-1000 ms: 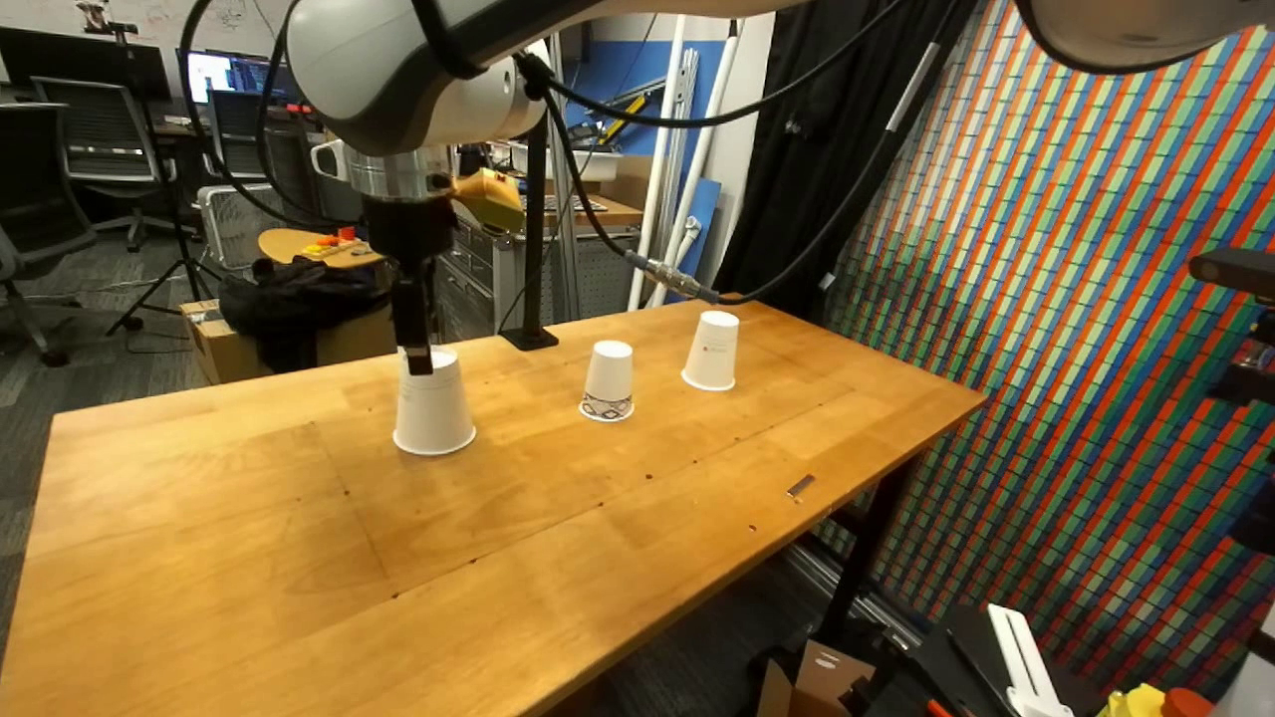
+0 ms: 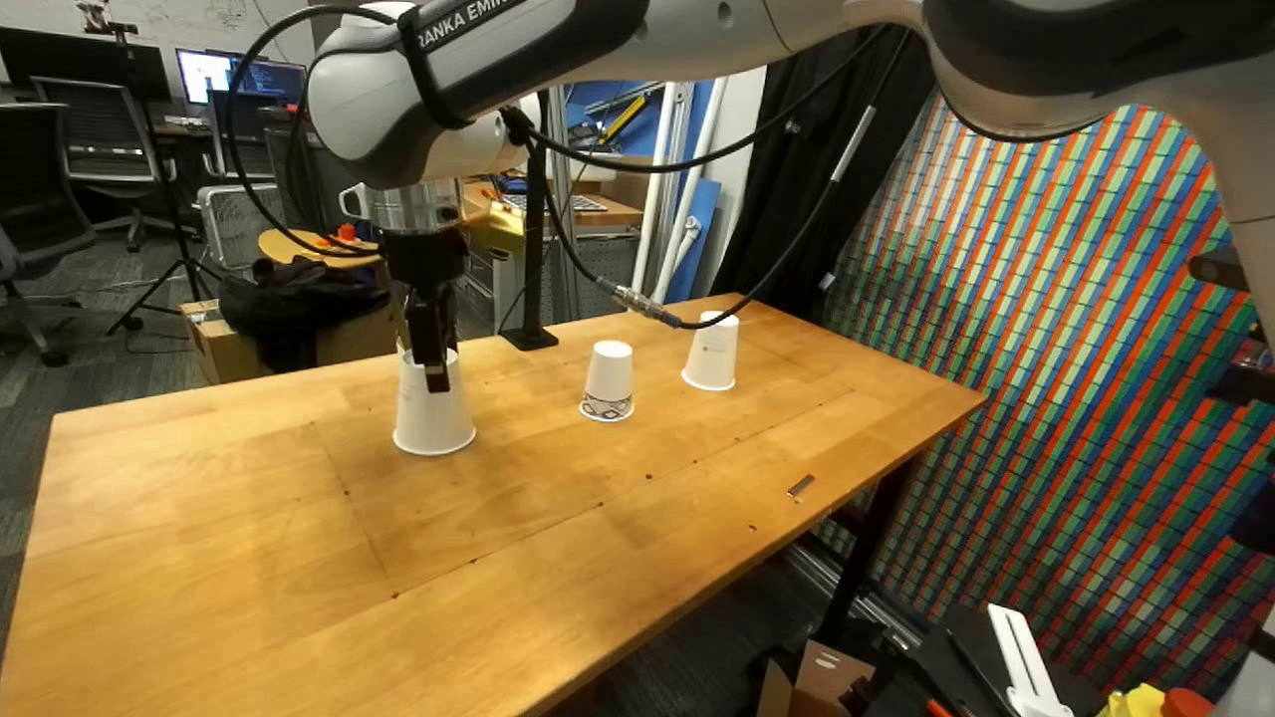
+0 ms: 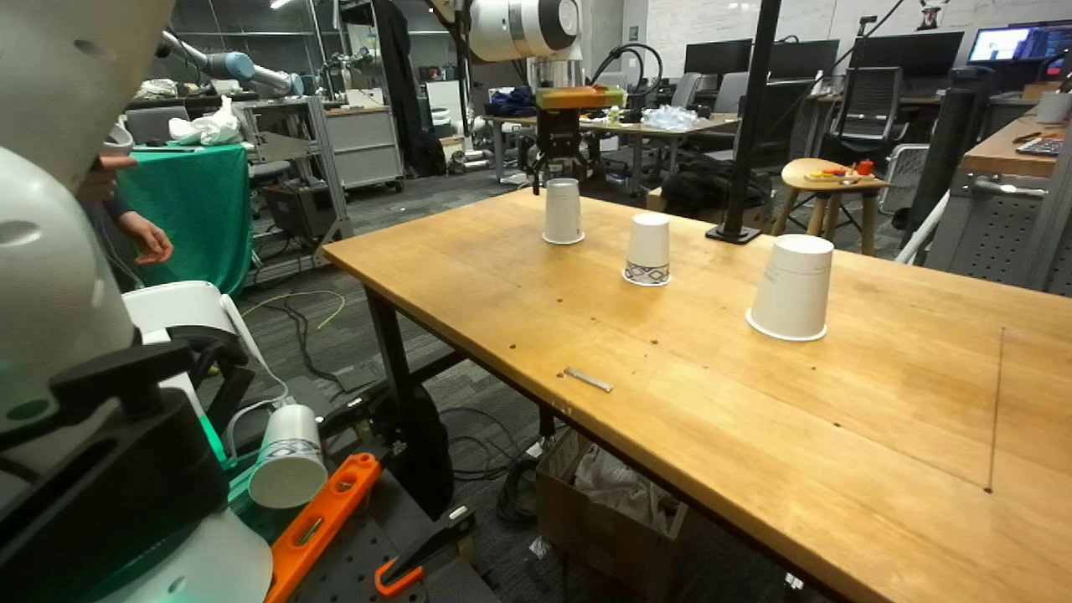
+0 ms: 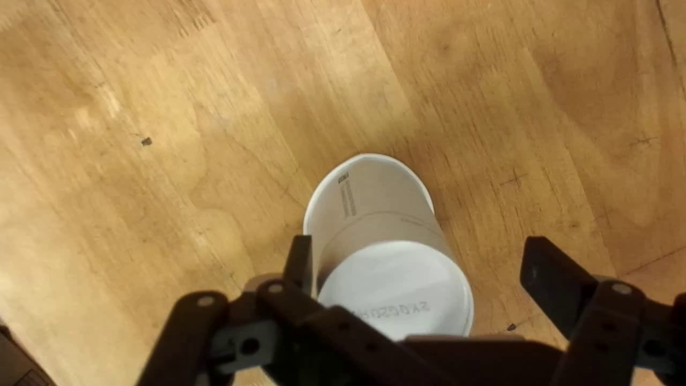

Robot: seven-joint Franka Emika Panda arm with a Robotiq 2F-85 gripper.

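Three white paper cups stand upside down on the wooden table. Around the top of the larger left cup (image 2: 432,420) is my gripper, pointing down and open. In the wrist view that cup's printed base (image 4: 399,289) lies between the fingers, close to the left finger (image 4: 298,260), with a wide gap to the right finger (image 4: 546,273). Whether the left finger touches it, I cannot tell. The smaller middle cup (image 2: 609,382) has a dark patterned band near its rim. A third, plain cup (image 2: 711,353) stands at the right.
A black post (image 2: 534,239) rises from the table's back edge (image 2: 508,339), behind the cups. Near the front edge lies a small metal strip (image 3: 588,378). Much of the front of the tabletop (image 2: 299,562) is bare.
In exterior view 1 my gripper has moved slightly right and down over the left cup, and its wrist has turned. The cups stand where they were.
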